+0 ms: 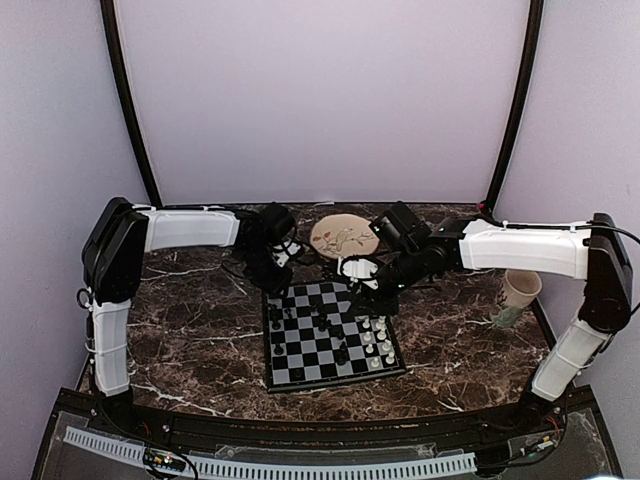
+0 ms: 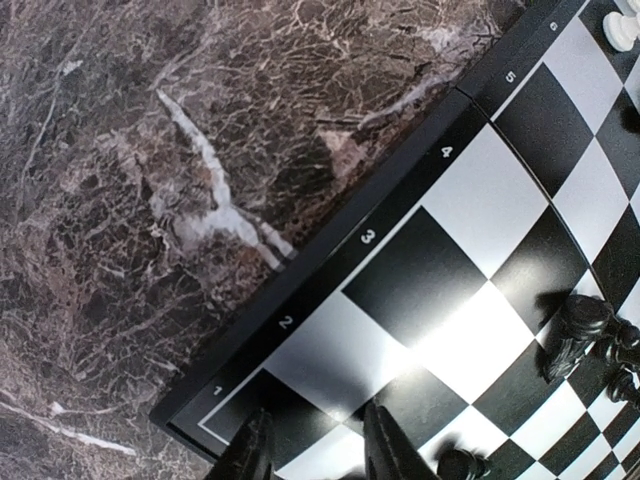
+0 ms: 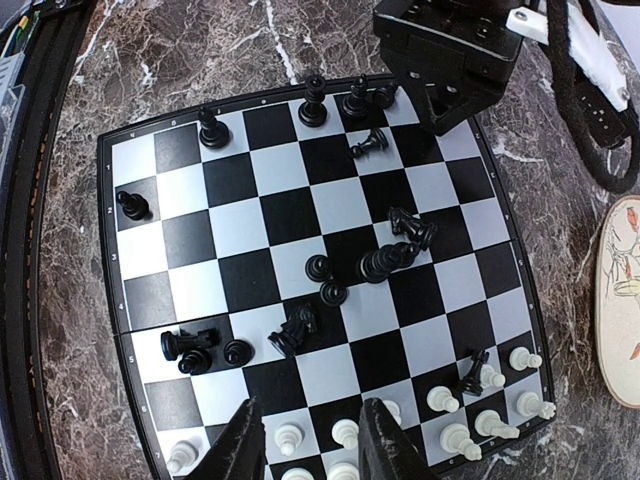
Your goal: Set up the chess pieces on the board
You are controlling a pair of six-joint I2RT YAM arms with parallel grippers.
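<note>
The chessboard (image 1: 300, 381) lies on the table under both arms. My left gripper is over a board corner, its fingers apart and no piece clearly between them; a dark bit shows at the lower picture edge. In the right wrist view, black pieces are scattered: some stand along the far edge, like a tall piece (image 3: 313, 102) and a pawn (image 3: 213, 129), while others lie over, such as a knight (image 3: 294, 329) and a small pawn (image 3: 369, 142). White pieces (image 3: 459, 441) stand on the near side. My right gripper hovers open above these, empty.
A decorated oval plate (image 1: 344, 236) sits behind the board. To the right stands a pale cup (image 1: 519, 289) with a greenish item (image 1: 507, 317) by it. Left of the board, the marbled table (image 1: 200, 320) is bare.
</note>
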